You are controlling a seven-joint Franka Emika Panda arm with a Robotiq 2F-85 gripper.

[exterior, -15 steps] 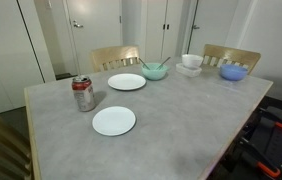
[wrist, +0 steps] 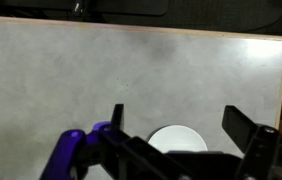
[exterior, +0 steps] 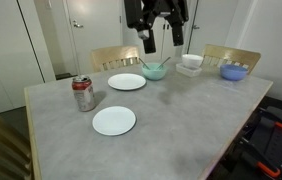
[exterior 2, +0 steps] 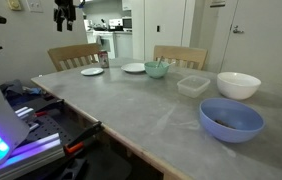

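Observation:
My gripper (exterior: 164,45) hangs open above the table in exterior view 1, its two fingers pointing down with only air between them. From the wrist view, the gripper has its black fingers spread wide over a bare grey tabletop (wrist: 81,80). A white plate (wrist: 178,138) shows low in that view, partly cut off between the fingers. In exterior view 1 a white plate (exterior: 114,121) lies near the front left, with a can (exterior: 83,94) behind it and a second white plate (exterior: 127,82) farther back.
At the back stand a mint bowl (exterior: 154,72) with utensils, a white bowl (exterior: 192,61) and a blue bowl (exterior: 233,72). Exterior view 2 shows a clear container (exterior 2: 194,87) near the white bowl (exterior 2: 239,85). The table's middle is clear.
Out of sight a second ago, my gripper has come into exterior view 1 from the top and moved lower and to the left. The objects on the table have not moved.

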